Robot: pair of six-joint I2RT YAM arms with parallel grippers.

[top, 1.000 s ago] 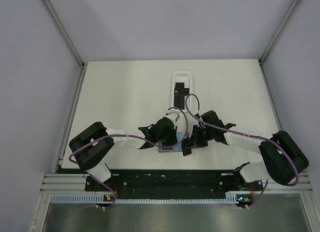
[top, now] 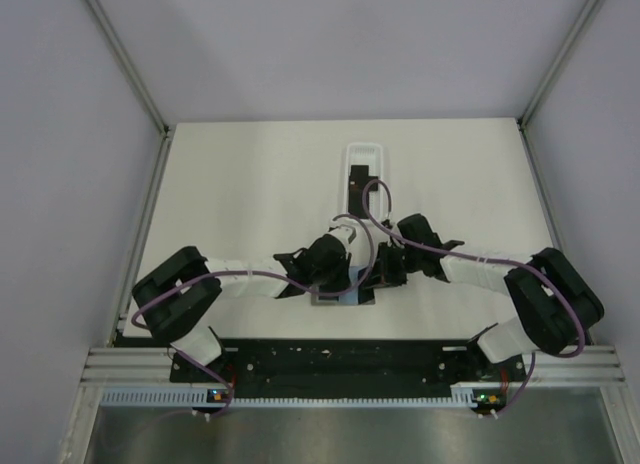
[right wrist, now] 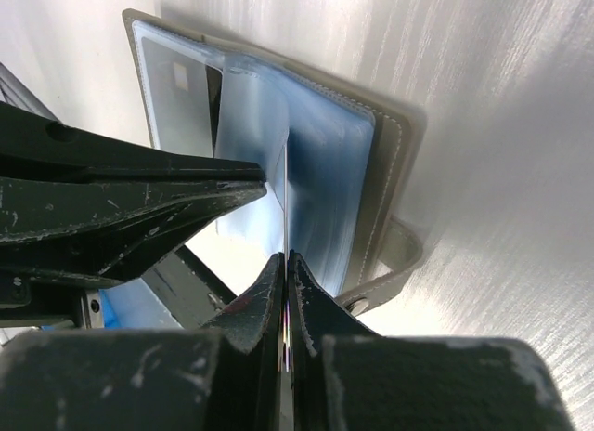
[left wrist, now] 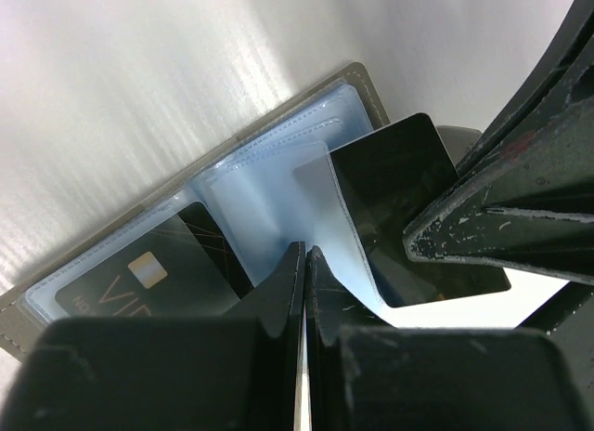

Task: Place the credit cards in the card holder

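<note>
The open card holder (top: 328,298) lies flat near the table's front edge, with clear bluish sleeves (left wrist: 269,194). At the edge of one sleeve, my left gripper is shut, the film pinched at its tips. My right gripper is shut on a dark card, which appears edge-on as a thin line in the right wrist view. The card's leading edge meets the sleeve's mouth; whether any of it is inside, I cannot tell. Another dark card (left wrist: 148,278) with a gold chip sits in the holder's other pocket.
A white tray (top: 349,156) with several dark cards (top: 359,189) stands farther back. Both grippers are close together over the holder, the right wrist view partly filled by the left fingers (right wrist: 139,185). Bare table (top: 240,184) lies on either side.
My right gripper has shifted slightly left with its dark card, bringing the card from the holder's right side up to the sleeve. The left gripper has barely moved.
</note>
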